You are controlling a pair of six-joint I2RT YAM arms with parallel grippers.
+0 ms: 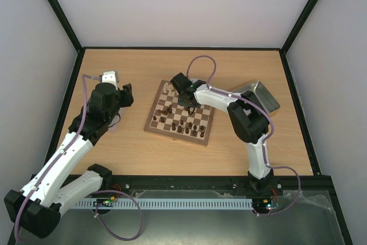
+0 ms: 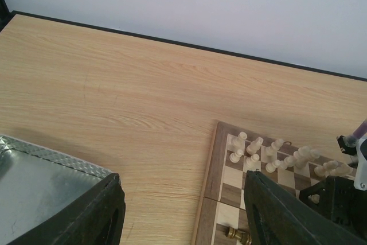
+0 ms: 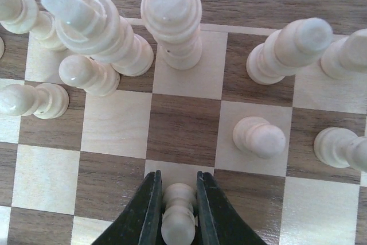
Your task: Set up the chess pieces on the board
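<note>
The chessboard (image 1: 152, 124) has dark pieces along its near side and pale pieces at the far side, seen also on the board (image 2: 212, 170) in the left wrist view. My right gripper is shut on a white pawn (image 3: 178, 225) over a pale square, below the white back-rank pieces (image 3: 175, 27); whether the pawn touches the board I cannot tell. My left gripper is apart at the fingers with nothing visible between them, held left of the board in the top view.
A metal tray (image 1: 262, 94) lies right of the board behind the right arm. Another metal tray (image 2: 51, 182) is below the left gripper. Bare wood (image 1: 114, 61) is clear at the back and left.
</note>
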